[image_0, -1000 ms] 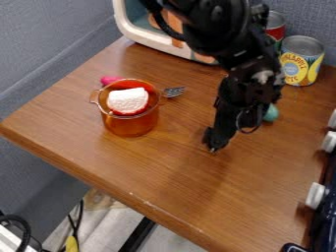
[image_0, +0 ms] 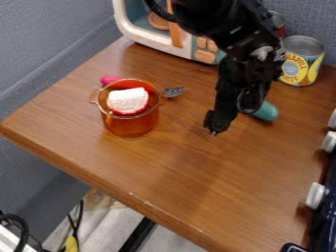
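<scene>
My black gripper (image_0: 215, 126) hangs low over the wooden table (image_0: 197, 187), right of an orange-red pot (image_0: 128, 121) with a white object (image_0: 128, 99) in it. A fork (image_0: 172, 92) lies beside the pot, and a pink-handled item (image_0: 109, 80) lies behind it. A teal cylindrical object (image_0: 265, 112) lies just right of the gripper, partly hidden by it. I cannot tell whether the fingers are open or shut.
A toy oven or toaster (image_0: 138, 20) stands at the back, with cans (image_0: 302, 61) at the back right. A dark appliance with white knobs (image_0: 324, 212) lines the right edge. The front of the table is clear.
My gripper has moved from its earlier place, uncovering more of the teal object. The pot and other objects have not visibly moved.
</scene>
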